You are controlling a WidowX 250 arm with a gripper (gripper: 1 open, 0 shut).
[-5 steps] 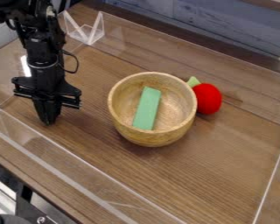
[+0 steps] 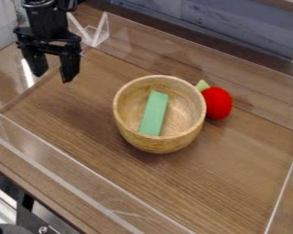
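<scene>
My black gripper (image 2: 48, 62) hangs at the upper left, over bare wooden table, with its fingers apart and nothing visible between them. A wooden bowl (image 2: 186, 130) sits right of the middle, holding a green block (image 2: 153, 113). Behind the bowl's right side lies a red object (image 2: 216, 103), with a small pale green piece (image 2: 200, 86) at its upper left.
The wooden table (image 2: 100, 178) is bare across the front and left. A white wire-like object (image 2: 94, 27) stands behind the gripper at the top left. A dark area borders the top right.
The gripper has moved up and away toward the back left, from low on the left side of the table. The bowl, green block and red object have stayed put.
</scene>
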